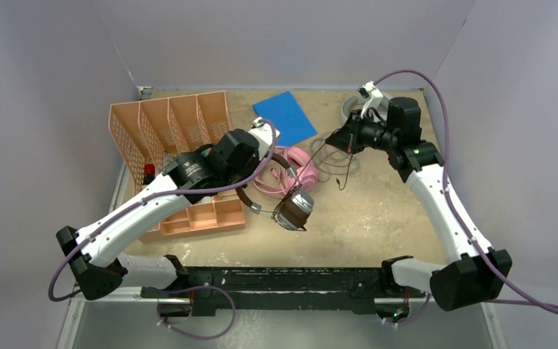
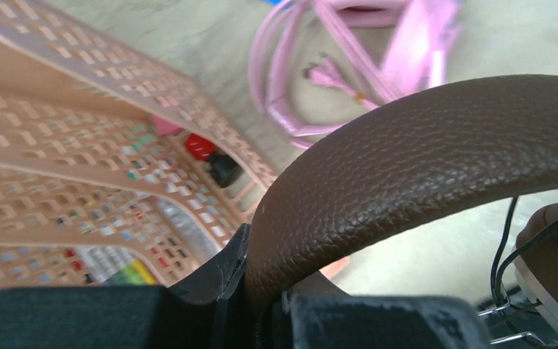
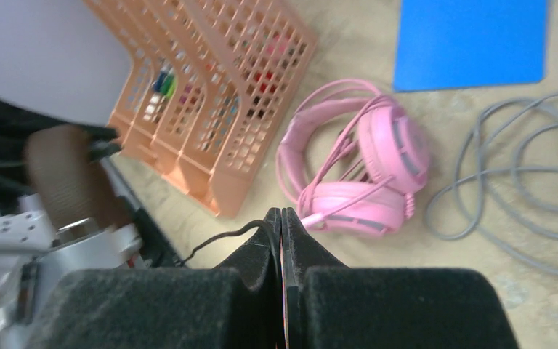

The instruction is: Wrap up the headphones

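Brown-and-silver headphones hang above the table, ear cups toward the front edge in the top view. My left gripper is shut on their brown leather headband, which covers much of the left wrist view. Their thin black cable stretches from the cups to my right gripper, shut on it with the fingertips together. Past that grip, a short free end of cable with a plug dangles down. In the top view the left arm hides the headband's grip point.
Pink headphones with their own bundled cord lie under the work. Nearby are a coiled grey cable and a blue sheet. A peach organizer stands left; grey headphones sit behind the right arm. The front right table is clear.
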